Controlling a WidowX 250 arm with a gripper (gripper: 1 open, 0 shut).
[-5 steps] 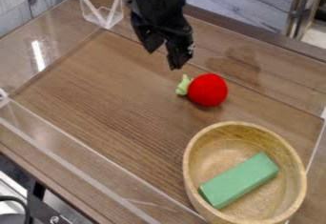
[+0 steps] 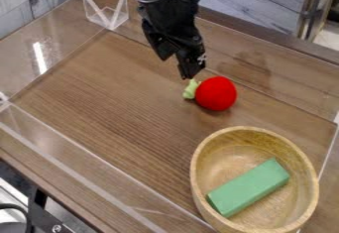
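My black gripper [image 2: 177,58] hangs over the upper middle of the wooden table, open, just above and left of a red round object [image 2: 216,94] with a small pale green part at its left. A tan round bowl [image 2: 217,162] at the lower right holds a green rectangular block [image 2: 249,187].
The wooden table [image 2: 99,108] is clear through the middle and left. A clear object stands at the far left edge and another pale one at the top left. A black cable or fixture shows in the bottom left corner.
The gripper has shifted and turned slightly over the same area above the red object. The bowl, block and red object have not moved.
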